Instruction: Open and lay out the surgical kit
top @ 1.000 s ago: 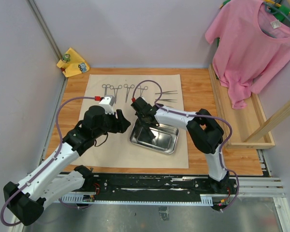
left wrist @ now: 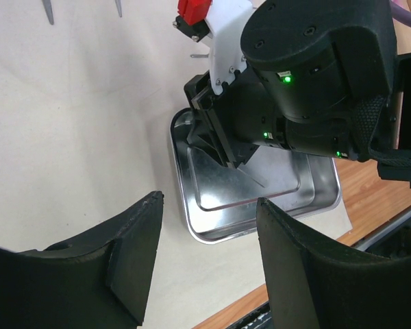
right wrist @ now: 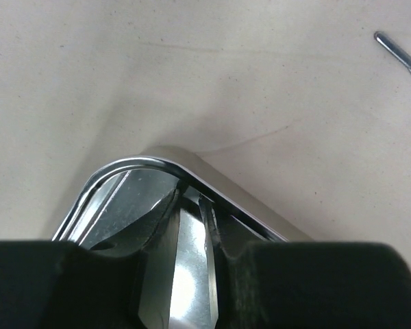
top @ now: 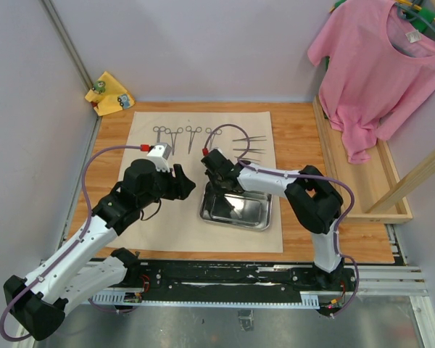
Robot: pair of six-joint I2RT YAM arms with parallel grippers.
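Note:
The steel tray (top: pixel 250 214) lies on the paper sheet (top: pixel 152 225); in the right wrist view its rim (right wrist: pixel 123 164) is close below my right gripper, whose open fingertips reach into the corner of the tray and partly hide what lies there. A thin instrument (left wrist: pixel 250 175) shows in the tray in the left wrist view. Scissor-like instruments (top: pixel 175 134) lie in a row at the back, straight ones (top: pixel 250 138) to their right. My left gripper (top: pixel 185 181) stands open above the paper, left of the tray, nothing between its fingers.
A wooden rack (top: pixel 377 210) with a pink shirt (top: pixel 370 72) fills the right side. A yellow cloth (top: pixel 109 94) is at the back left. The paper left of the tray is clear.
The tray has shifted slightly to the right, together with my right gripper. My left arm has not visibly moved.

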